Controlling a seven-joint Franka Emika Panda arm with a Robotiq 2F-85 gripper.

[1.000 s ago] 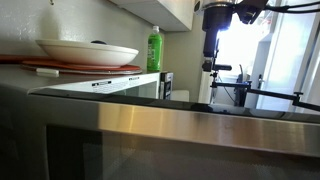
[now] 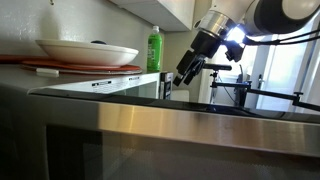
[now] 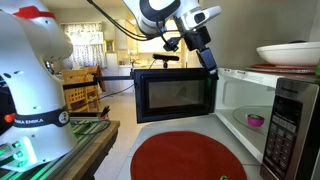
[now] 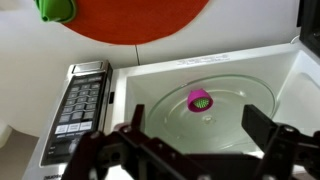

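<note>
My gripper stands open, its dark fingers (image 4: 262, 125) wide apart with nothing between them. In exterior view 2 it hangs high, in front of the microwave, clear of everything. The microwave is open, its dark-windowed door (image 3: 174, 94) swung out to the left and its keypad (image 4: 76, 108) on the right side in exterior view 2. Inside, a small magenta cup-like thing (image 4: 200, 100) with a green inside sits on the glass turntable (image 4: 232, 97). Outside lies a round red mat (image 3: 188, 157), with a green object (image 4: 60, 8) at its edge in the wrist view.
On top of the microwave rests a white bowl (image 2: 85, 53) on reddish mats (image 2: 75, 68). A green bottle (image 2: 154, 50) stands behind it. The open door is an obstacle at the left. Most of the red mat is bare.
Over the last second the arm has come lower and to the left in exterior view 1, and the gripper has turned, bringing its fingers into sight. The bowl and bottle have not moved.
</note>
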